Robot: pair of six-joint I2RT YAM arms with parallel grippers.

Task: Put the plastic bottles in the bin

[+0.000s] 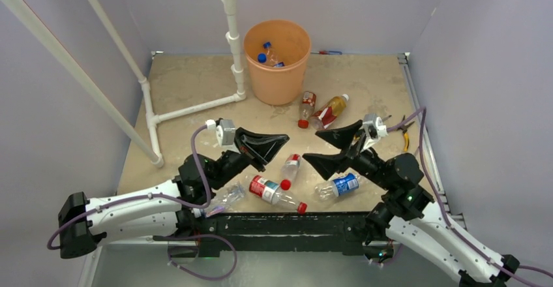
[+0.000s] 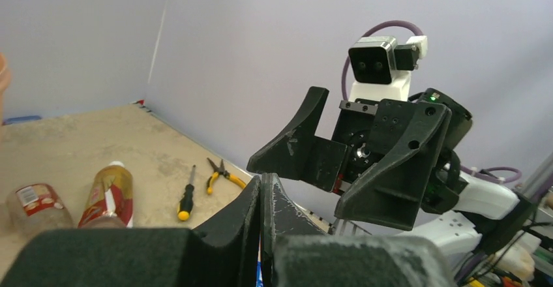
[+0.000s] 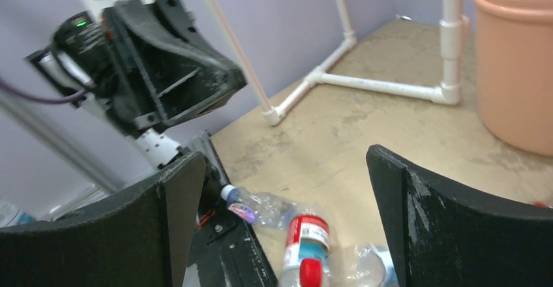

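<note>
My left gripper (image 1: 284, 138) is shut with nothing showing between its fingers, above the middle of the table. My right gripper (image 1: 317, 146) faces it, open and empty. Below and between them lies a clear bottle with a red cap (image 1: 289, 171). Near the front edge are a red-label bottle (image 1: 274, 193), a blue-label bottle (image 1: 340, 186) and a crumpled clear bottle (image 1: 224, 199). Behind the grippers lie a small red-capped bottle (image 1: 307, 107) and a bottle with yellow contents (image 1: 331, 111). The orange bin (image 1: 277, 81) at the back holds blue-capped bottles.
White pipes (image 1: 195, 109) frame the back left. A screwdriver (image 2: 186, 202) and pliers (image 2: 225, 175) lie at the right of the table. The table's left middle is fairly clear.
</note>
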